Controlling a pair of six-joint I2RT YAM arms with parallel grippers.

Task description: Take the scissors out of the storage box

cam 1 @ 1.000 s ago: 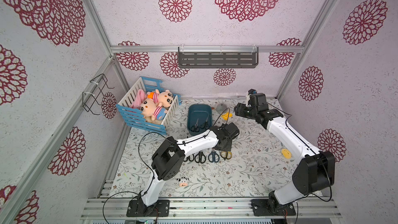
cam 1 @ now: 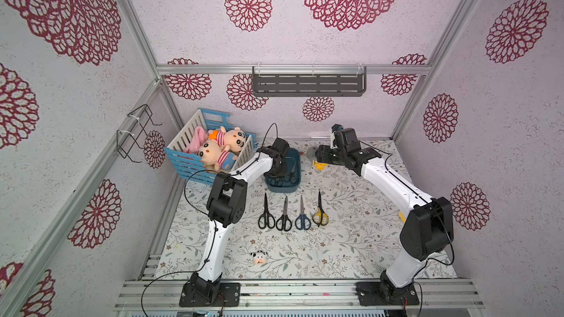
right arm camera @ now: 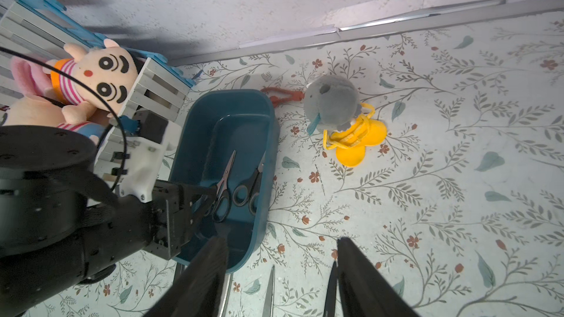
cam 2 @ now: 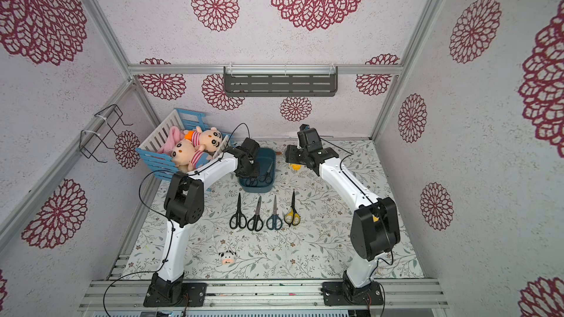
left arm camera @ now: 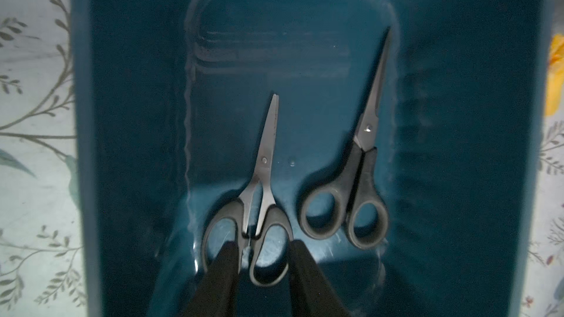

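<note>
Two scissors lie on the floor of the teal storage box. In the left wrist view the smaller grey-handled scissors are at left, the black-handled scissors at right. My left gripper points down over the box, open, with its fingers on either side of the inner handles of the smaller scissors; whether they touch cannot be told. Near the table's back, right of the box, my right gripper hangs open and empty. Several scissors stand out on the table in a row, including the yellow-handled scissors.
Left of the box is a blue and white crate with plush dolls. A grey ball with yellow parts lies right of the box. A small cow figure sits in front. The right side of the table is mostly clear.
My left gripper has moved from above the row of scissors back and leftward to over the box. The right gripper has shifted leftward a little, towards the box.
</note>
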